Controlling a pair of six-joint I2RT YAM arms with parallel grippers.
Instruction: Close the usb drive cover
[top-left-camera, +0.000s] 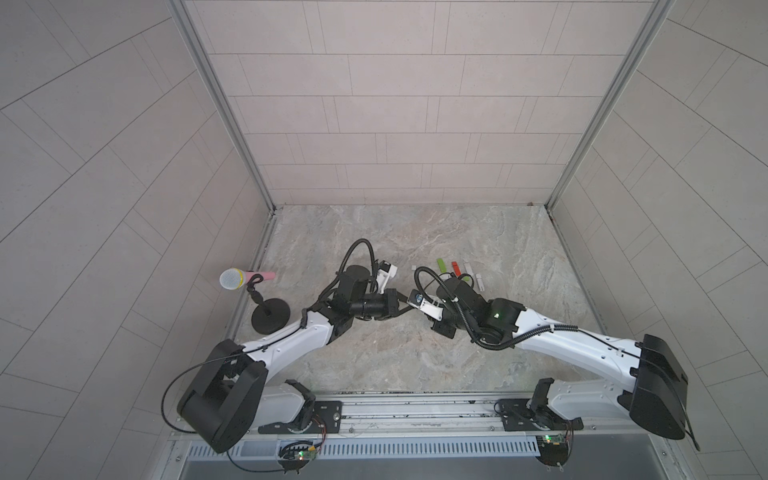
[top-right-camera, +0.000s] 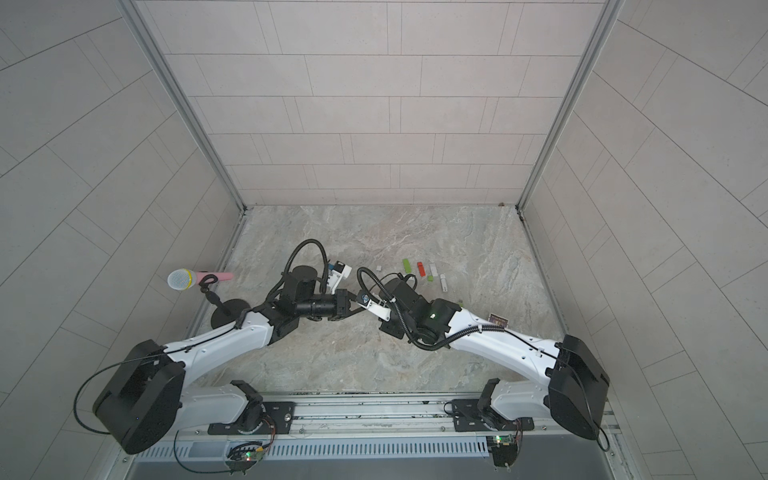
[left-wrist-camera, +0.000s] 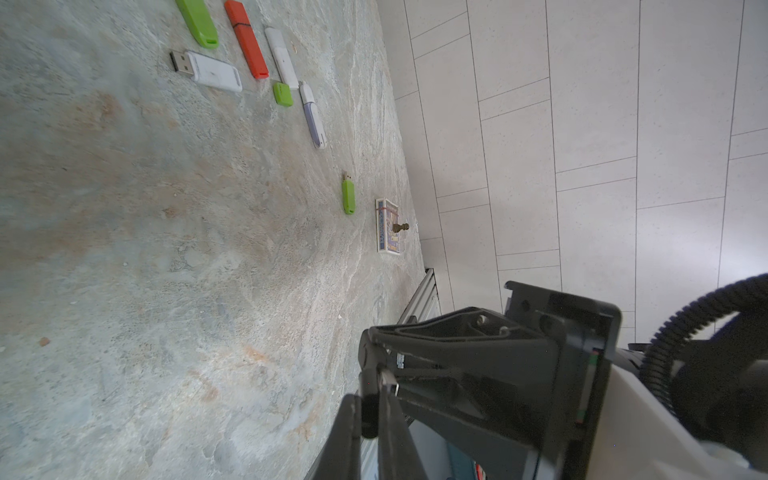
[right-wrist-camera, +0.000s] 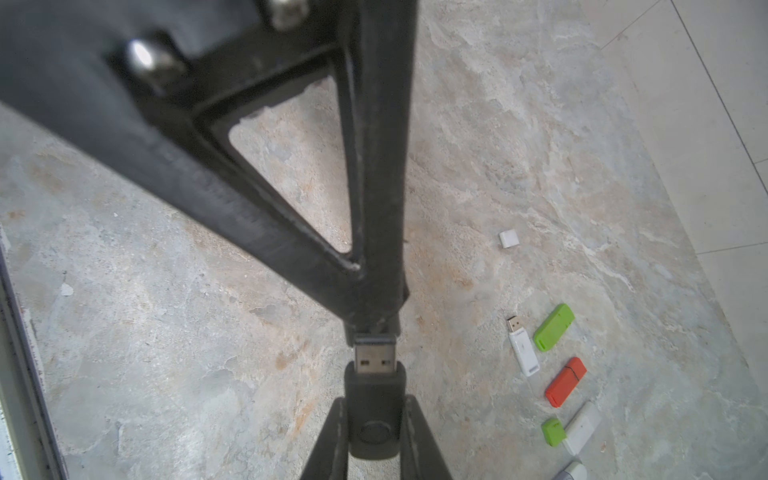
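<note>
In the right wrist view, my right gripper is shut on a black USB drive (right-wrist-camera: 374, 390). The drive's bare metal connector (right-wrist-camera: 375, 359) points up the view at the end of my left gripper. A small dark piece, which looks like the black cover (left-wrist-camera: 369, 412), shows between the narrowly shut fingertips of my left gripper. The connector's end meets the cover's edge (right-wrist-camera: 372, 329), roughly in line with it; part of the metal is still exposed. In the top left view both grippers meet tip to tip above the table, too small there for detail.
Several other USB drives lie apart on the table, among them a green one (right-wrist-camera: 553, 326), a red one (right-wrist-camera: 565, 381) and an uncapped white one (right-wrist-camera: 523, 350). A white cap (right-wrist-camera: 509, 238) lies alone. A microphone on a black stand (top-left-camera: 270, 316) is at the left. The front table area is clear.
</note>
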